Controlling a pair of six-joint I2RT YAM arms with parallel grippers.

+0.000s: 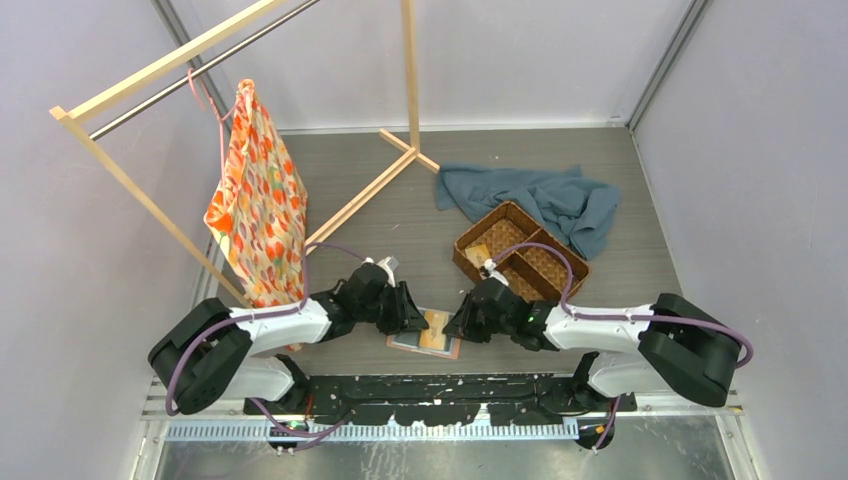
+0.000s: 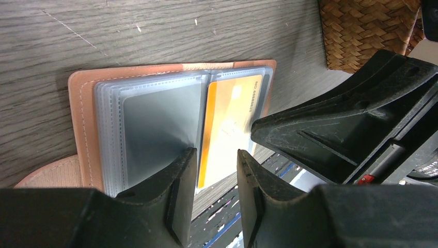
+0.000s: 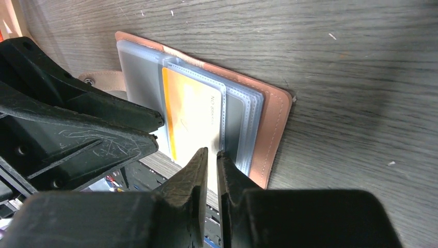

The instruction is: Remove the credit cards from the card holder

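Note:
The open card holder (image 2: 144, 124), pink-edged with clear sleeves, lies on the table between both grippers; a yellow card (image 2: 230, 124) shows in a sleeve. My left gripper hovers at the holder's near side, its fingertips a short gap apart beside that card, nothing visibly held. My right gripper has its fingertips close together over the card's sleeve, touching or nearly so; whether it grips anything is unclear. Each gripper appears in the other's wrist view.
A divided wicker basket (image 1: 550, 270) with a yellow item sits behind the right arm. A blue cloth (image 1: 530, 190) lies at the back right. A wooden rack (image 1: 360, 200) with hanging patterned fabric stands at the left.

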